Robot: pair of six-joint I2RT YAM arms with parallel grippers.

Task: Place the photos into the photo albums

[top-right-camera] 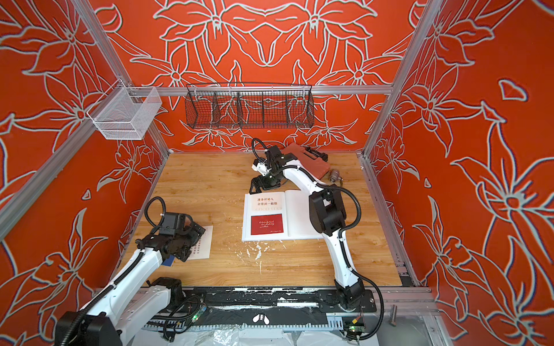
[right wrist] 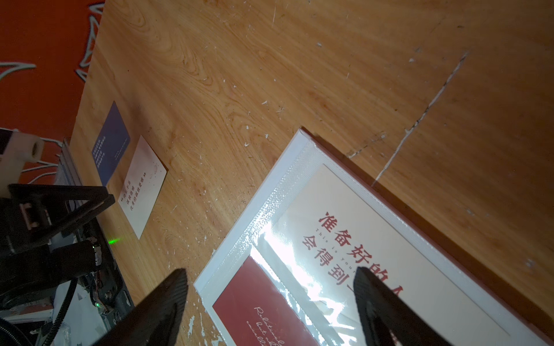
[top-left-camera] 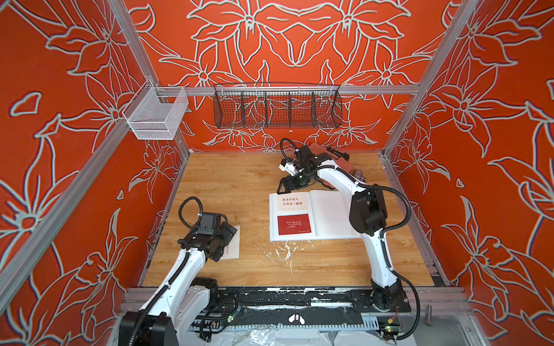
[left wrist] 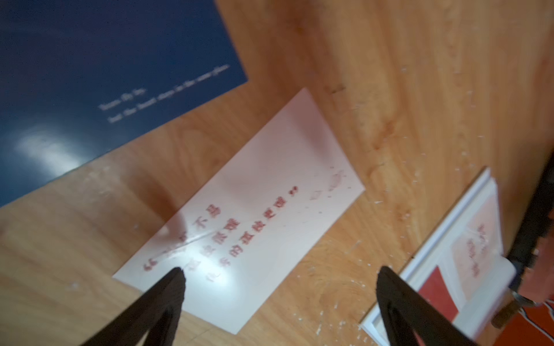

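Note:
An open photo album [top-left-camera: 334,219] lies mid-table, its left page holding a cream card [right wrist: 357,242] and a red card [top-left-camera: 293,224]. At the left, my left gripper [top-left-camera: 224,242] is open above a loose pale photo with red lettering [left wrist: 254,201]; a dark blue photo [left wrist: 104,63] lies beside it, both mostly hidden by that arm in the top left view. My right gripper [top-right-camera: 264,183] stands open just behind the album's upper-left corner, nothing between its fingers.
A reddish object [top-right-camera: 311,158] and a small metal item [top-right-camera: 334,176] sit at the back right. Wire baskets [top-left-camera: 277,106] hang on the walls. The back left of the table is clear.

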